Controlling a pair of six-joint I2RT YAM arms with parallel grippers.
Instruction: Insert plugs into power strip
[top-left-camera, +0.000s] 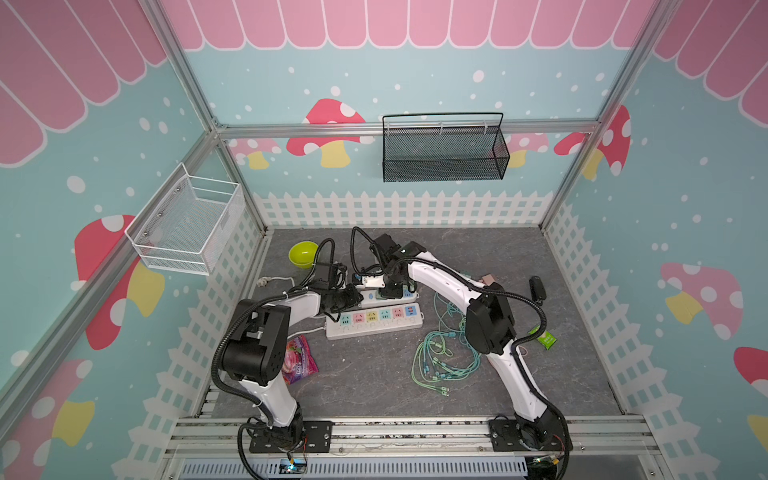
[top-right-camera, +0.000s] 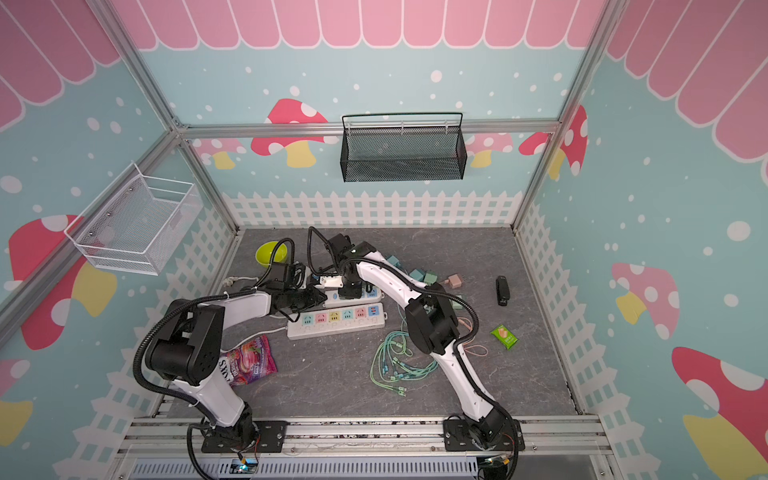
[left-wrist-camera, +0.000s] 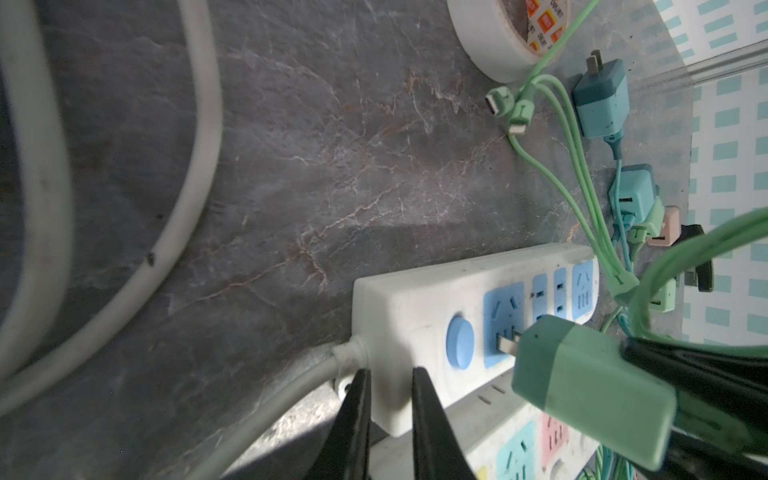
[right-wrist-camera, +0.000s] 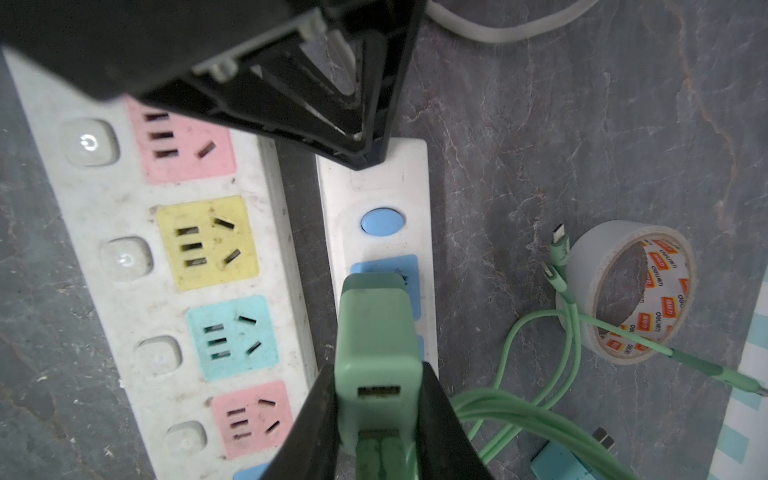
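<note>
My right gripper is shut on a green charger plug (left-wrist-camera: 592, 384) with a green cable; in the left wrist view its prongs are at the first blue socket of the smaller white power strip (left-wrist-camera: 408, 312), though I cannot tell how far in they sit. My left gripper is shut on the cord end of that strip, next to its round blue button (left-wrist-camera: 460, 342). The larger power strip (top-left-camera: 372, 328), with colored sockets, lies parallel in front.
A tape roll (right-wrist-camera: 596, 264) and loose green cables lie behind the strip. Blue and green adapters (left-wrist-camera: 600, 100) sit further right, a cable coil (top-left-camera: 444, 364) front right, a snack bag (top-right-camera: 248, 360) front left, a green bowl (top-left-camera: 304, 253) back left.
</note>
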